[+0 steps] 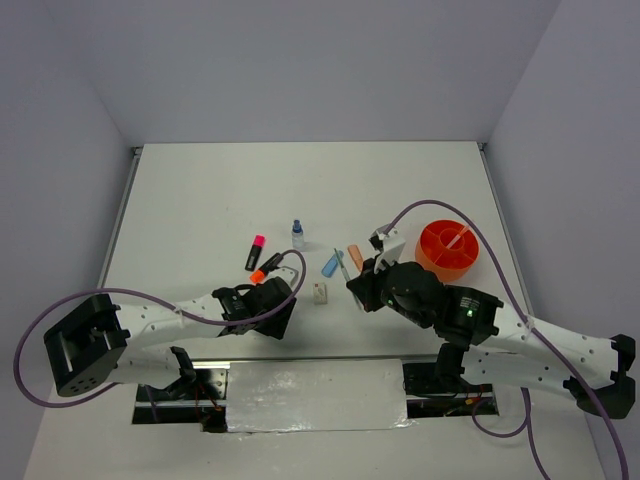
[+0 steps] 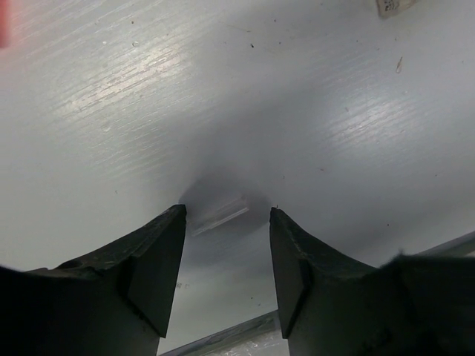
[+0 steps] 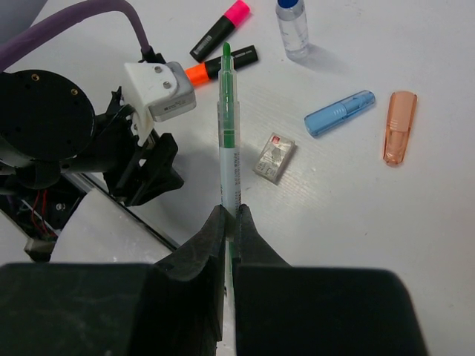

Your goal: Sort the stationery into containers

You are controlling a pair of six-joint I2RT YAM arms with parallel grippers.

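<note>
My right gripper is shut on a green-tipped pen [image 3: 228, 170], held upright in the right wrist view above the table. My left gripper hovers low at the front of the table, its fingers apart; a thin clear strip [image 2: 223, 213] shows on the surface between them. A pink marker [image 1: 255, 252], an orange marker [image 1: 259, 274], a small bottle [image 1: 297, 236], a blue item [image 3: 335, 115], a peach item [image 3: 399, 126] and an eraser [image 3: 273, 158] lie around the middle.
An orange divided cup [image 1: 448, 265] stands at the right, with a light stick inside. The back of the white table [image 1: 310, 180] is clear. A metal edge runs along the front.
</note>
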